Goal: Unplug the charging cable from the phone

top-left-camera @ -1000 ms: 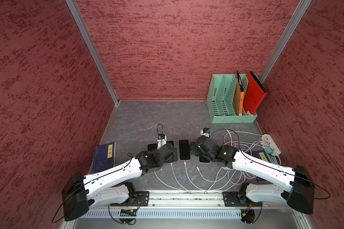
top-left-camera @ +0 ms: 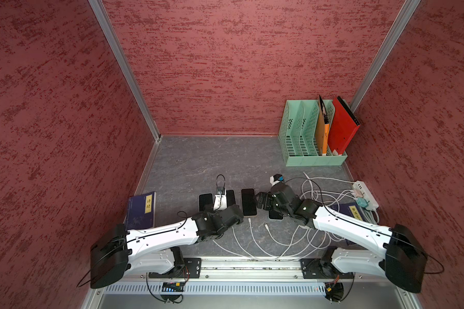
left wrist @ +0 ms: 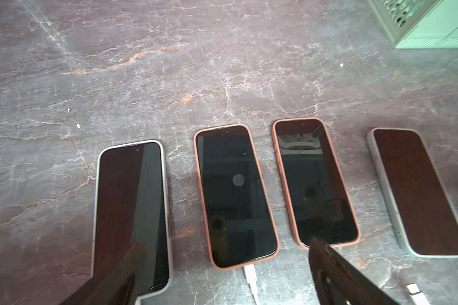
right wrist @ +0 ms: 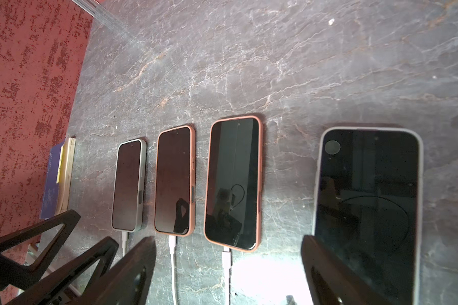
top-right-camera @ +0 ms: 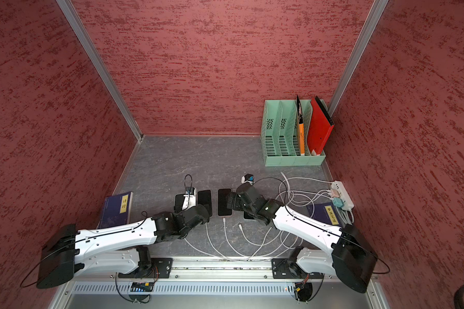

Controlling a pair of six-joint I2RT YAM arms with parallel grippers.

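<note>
In the right wrist view a grey-white phone, an orange-cased phone and a second orange-cased phone each have a white plug at the bottom edge. That last plug shows a dark strip against the phone; I cannot tell how far it is seated. In front of the rightmost white-cased phone, a loose plug lies apart from it. My left gripper is open over the left phones, empty. My right gripper stands with fingers apart, nothing between them, left of the rightmost phone.
White cables loop along the front and right to a power strip. A green file rack stands at the back right. A blue book lies far left, another under cables. The back left of the table is clear.
My left arm moved right and toward the front. The right arm has shifted only slightly. The phones keep their places.
</note>
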